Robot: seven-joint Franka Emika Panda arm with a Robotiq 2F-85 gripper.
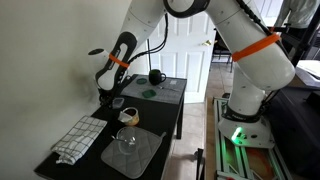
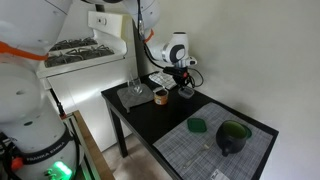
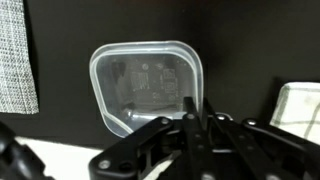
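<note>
A clear plastic container (image 3: 150, 85) shows from above in the wrist view, its near right rim between the fingers of my gripper, which is shut on it. In the first exterior view the gripper (image 1: 108, 96) is low over the black table near the wall, with the container (image 1: 118, 102) at its side. From the second exterior view, the container (image 2: 186, 92) appears just below the gripper (image 2: 183, 83). Whether its base touches the table cannot be made out.
A checked towel (image 1: 80, 140) lies along the wall side. An orange-and-white cup (image 1: 129, 116) stands nearby, with a grey mat (image 1: 126, 165) beyond it. Toward the other end are a green lid and a dark pot (image 2: 233, 135) on another mat.
</note>
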